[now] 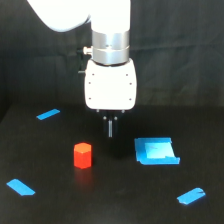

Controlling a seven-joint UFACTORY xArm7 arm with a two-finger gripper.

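A small red block (82,155) stands on the dark table, left of the middle. My white gripper (110,129) points straight down, to the right of the block and farther back, apart from it. Its dark fingers are small against the black background; their tips look close together, with nothing visible between them. To the right lies a blue-edged square (145,158) with a pale middle.
Strips of blue tape lie flat on the table: one at the back left (48,114), one at the front left (20,187) and one at the front right (191,196). A dark curtain (180,60) hangs behind. The front middle of the table is clear.
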